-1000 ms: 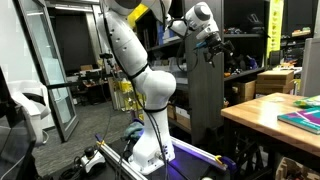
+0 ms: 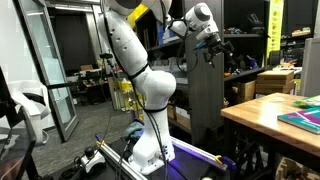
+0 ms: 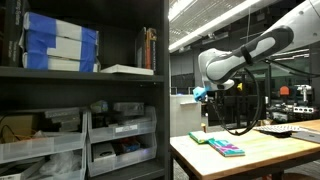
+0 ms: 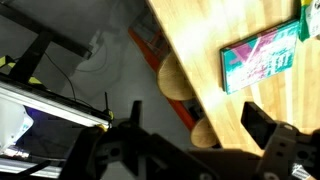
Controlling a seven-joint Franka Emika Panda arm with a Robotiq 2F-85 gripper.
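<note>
High above the floor, to the left of the wooden table, my gripper (image 2: pixel 215 54) hangs from the raised arm. Looking down in the wrist view, the fingers (image 4: pixel 122 112) of the gripper stand wide apart with nothing between them. Below it is the table's edge, with bare floor to the left. A flat pink and teal pack (image 4: pixel 259 58) lies on the table; exterior view 2 shows it as a colourful pack (image 3: pixel 226 147) near the table's edge. A green item (image 4: pixel 310 18) lies beside it, partly cut off by the frame.
Round stool seats (image 4: pixel 174 79) sit beside the table's edge. Shelves with clear plastic bins (image 3: pixel 120 128) and a blue-and-white box (image 3: pixel 62 38) stand left in exterior view 2. A keyboard-like grey object (image 3: pixel 277 130) lies farther along the table.
</note>
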